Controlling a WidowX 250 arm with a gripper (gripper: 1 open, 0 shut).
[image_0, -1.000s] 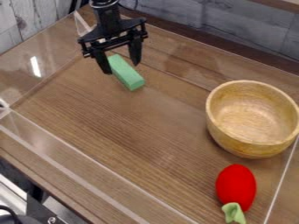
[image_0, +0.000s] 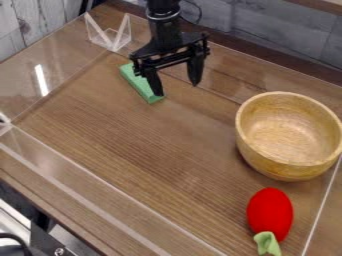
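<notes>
My black gripper (image_0: 171, 68) hangs from the top centre of the camera view over the back of the wooden table (image_0: 120, 170), its two fingers spread apart. A flat green block (image_0: 140, 85) lies on the table just left of and partly behind the gripper, with nothing seen between the fingertips.
A large tan bowl (image_0: 283, 135) sits at the right. A red object with a green top (image_0: 270, 222) lies at the front right. Clear plastic pieces (image_0: 107, 35) are at the back left. The middle and front left of the table are clear.
The gripper has moved right and a little forward, now covering part of the green block's right side. The green block appears unmoved.
</notes>
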